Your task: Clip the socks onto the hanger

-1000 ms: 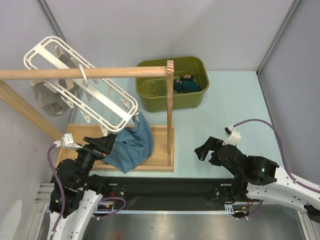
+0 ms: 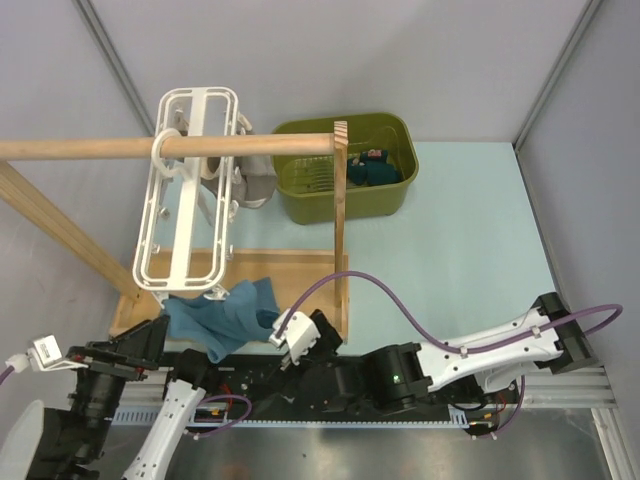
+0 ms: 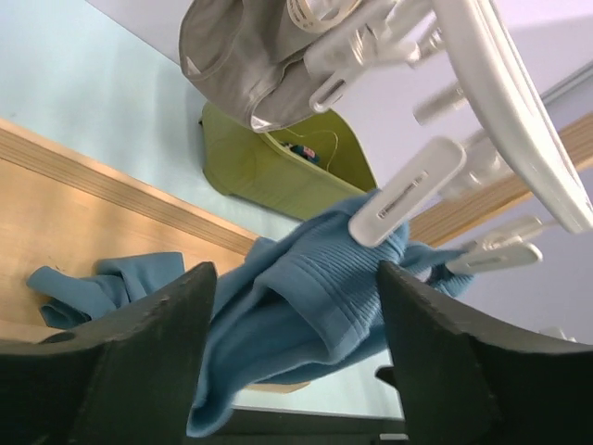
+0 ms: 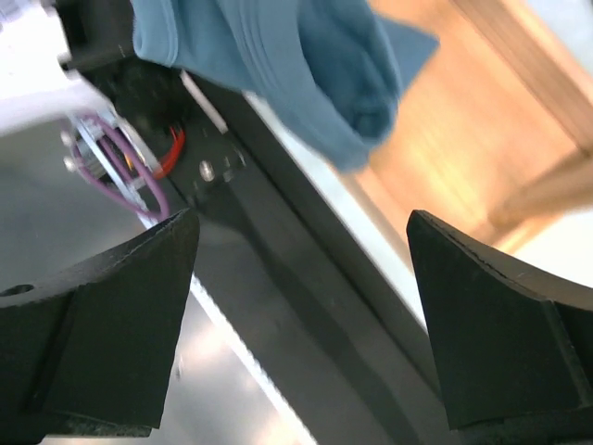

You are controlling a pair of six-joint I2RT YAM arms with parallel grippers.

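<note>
The white hanger (image 2: 188,215) hangs from the wooden bar, its near end above the wooden base. Blue sock (image 2: 225,318) hangs below that near end; in the left wrist view a clip (image 3: 408,193) overlaps its upper part, though the grip of the clips is hard to tell. A grey sock (image 2: 258,182) hangs at the hanger's far side. My left gripper is open, its fingers apart with the blue sock showing between and beyond them. Open and empty, my right gripper is just right of the sock, whose folds (image 4: 315,74) lie ahead of it.
A green bin (image 2: 345,203) holding dark green cloth (image 2: 374,168) stands behind the rack. The wooden bar (image 2: 240,146) and upright post (image 2: 340,230) stand close to the hanger. On the right, the pale table (image 2: 465,230) is clear.
The hanger has swung round to point toward the front, and the blue sock shifted left with its end. My left gripper drew back from the hanger; the right arm swept left toward the sock.
</note>
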